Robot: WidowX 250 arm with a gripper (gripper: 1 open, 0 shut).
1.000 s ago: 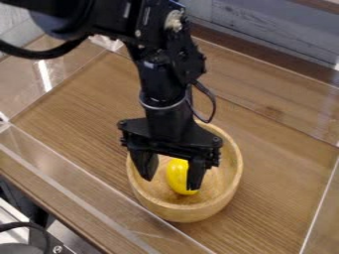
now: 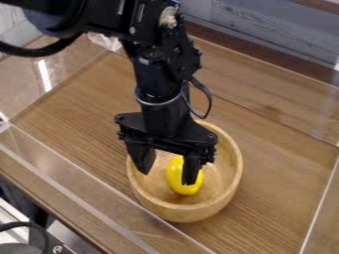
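Observation:
A round wooden bowl [image 2: 165,202] sits on the table with a yellow object [image 2: 183,181] inside it. My black gripper [image 2: 171,162] hangs over the bowl from above, its fingers open on either side, the right one close above the yellow object. The body of the gripper hides the back of the bowl and part of the yellow object.
The wooden table [image 2: 271,121] has bare room to the left and right of the bowl. A white wall runs along the back. A black cable lies at the lower left edge.
The gripper has shifted slightly up and a little to the left over the bowl. The bowl and yellow object look about unchanged.

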